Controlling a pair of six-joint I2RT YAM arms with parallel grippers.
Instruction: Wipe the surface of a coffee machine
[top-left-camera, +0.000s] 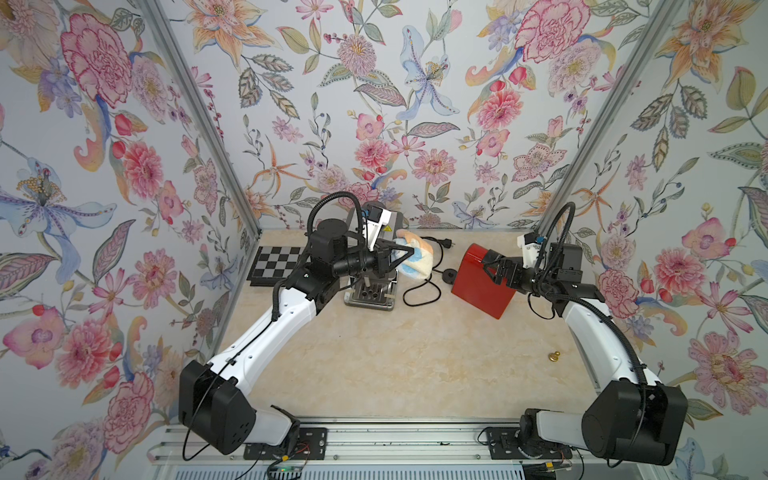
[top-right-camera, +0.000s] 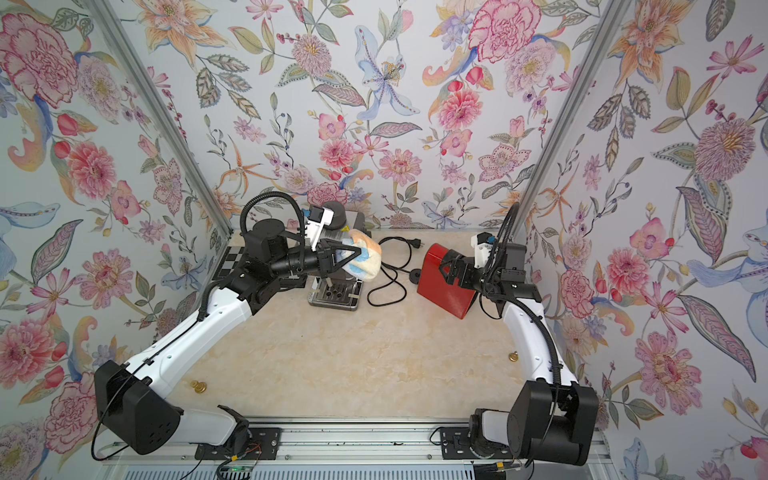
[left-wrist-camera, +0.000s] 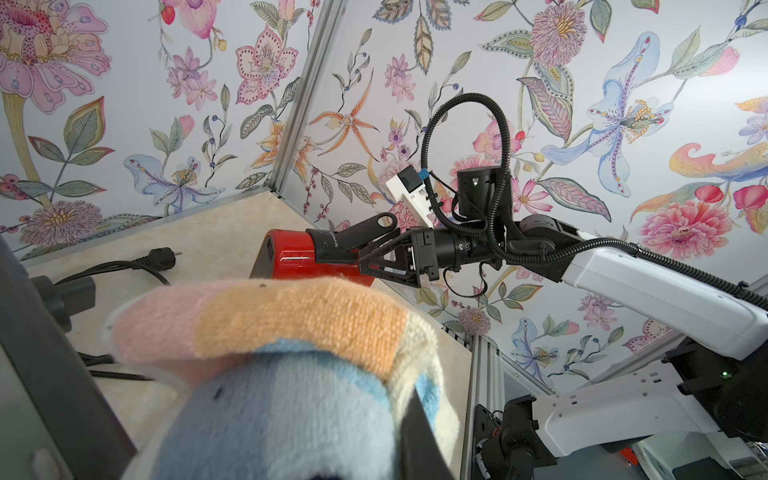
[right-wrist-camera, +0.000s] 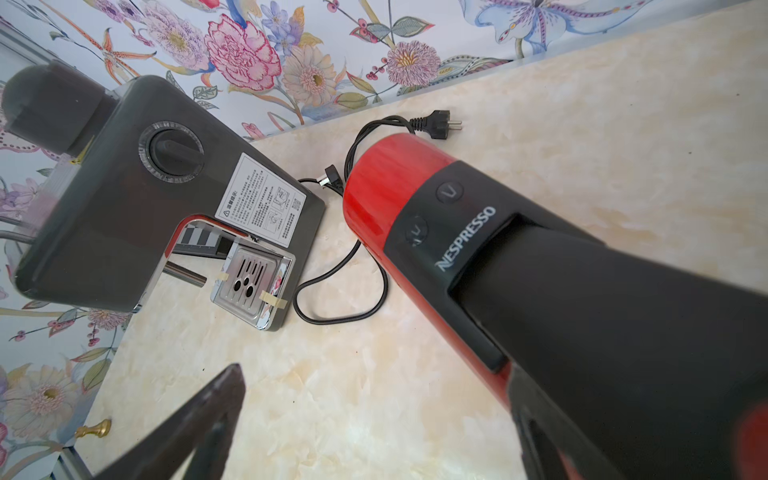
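Note:
A striped pastel cloth (left-wrist-camera: 296, 328) is bunched in my left gripper (top-left-camera: 406, 254), which is shut on it beside the grey coffee machine. That grey coffee machine (right-wrist-camera: 180, 172) has a side knob, and its metal drip tray (top-left-camera: 370, 296) shows below my left arm. The cloth hangs off the table; whether it touches the machine, I cannot tell. At the right stands a red and black Nespresso machine (right-wrist-camera: 400, 180). My right gripper is open, its fingers wide apart near the black part (left-wrist-camera: 352, 236) of the Nespresso machine, with nothing visible held.
A black power cable (top-left-camera: 422, 304) loops across the table between the machines, its plug (right-wrist-camera: 438, 124) near the back wall. A chequered board (top-left-camera: 274, 264) lies at the back left. A small brass piece (top-left-camera: 553, 357) stands front right. The table's front half is mostly clear.

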